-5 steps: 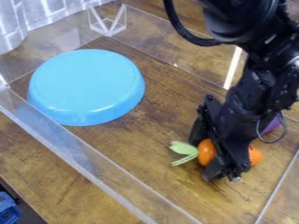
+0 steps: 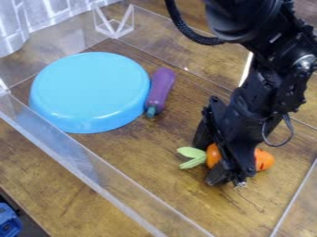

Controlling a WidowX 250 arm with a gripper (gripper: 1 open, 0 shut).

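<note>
My black gripper [image 2: 229,157] is low over the wooden surface on the right, around an orange toy carrot [image 2: 259,158] whose pale green top [image 2: 194,157] sticks out to the left. The fingers overlap the carrot, and I cannot tell whether they are shut on it. A purple toy eggplant [image 2: 161,88] lies left of the arm, beside a blue round disc [image 2: 87,88].
A clear plastic wall runs along the lower left, with a blue object [image 2: 6,222] outside it. White objects stand at the top left. Bare wood [image 2: 111,167] lies below the disc.
The purple eggplant, earlier at the right behind the gripper, now lies to the left beside the disc. The gripper and carrot have shifted only slightly.
</note>
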